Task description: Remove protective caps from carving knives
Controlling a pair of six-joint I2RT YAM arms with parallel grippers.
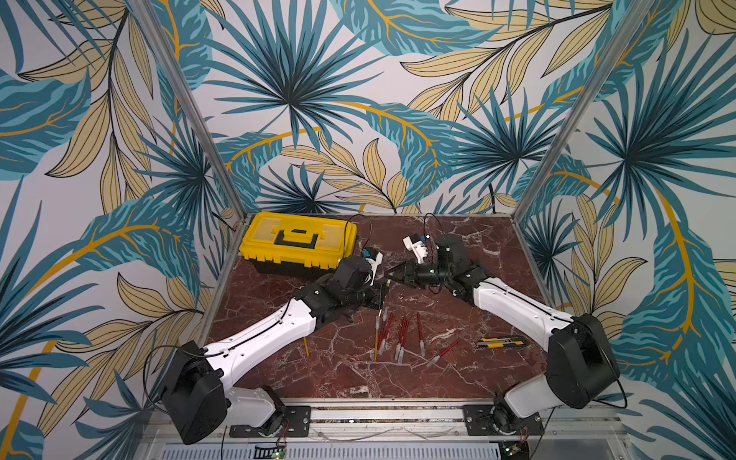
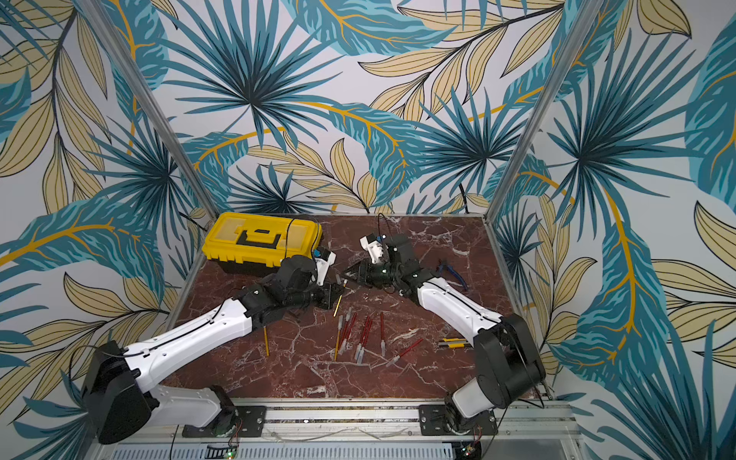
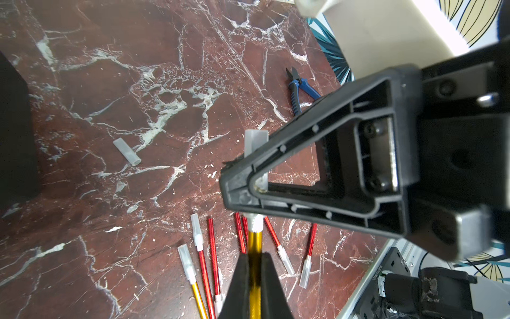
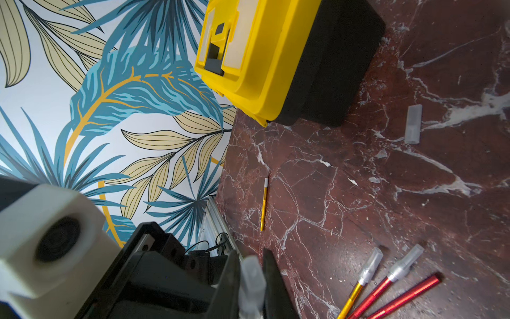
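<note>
A gold-handled carving knife (image 3: 255, 287) stands on end in the left wrist view, with my left gripper shut on its handle. Its pale translucent cap (image 3: 256, 139) points away from my left fingers and meets the top of the handle. Crossing that cap from the right is a finger of my right gripper, which is shut on the cap (image 4: 252, 287) in the right wrist view. The finger hides part of the cap. Several other knives lie on the table; capped ones include a gold knife (image 3: 188, 268) and a red knife (image 3: 199, 239).
One loose cap (image 4: 413, 124) lies on bare marble, and a gold knife (image 4: 264, 207) lies apart at the left. The yellow toolbox (image 1: 295, 237) stands back left. Blue pliers (image 2: 452, 274) and a yellow-black cutter (image 1: 502, 342) lie to the right.
</note>
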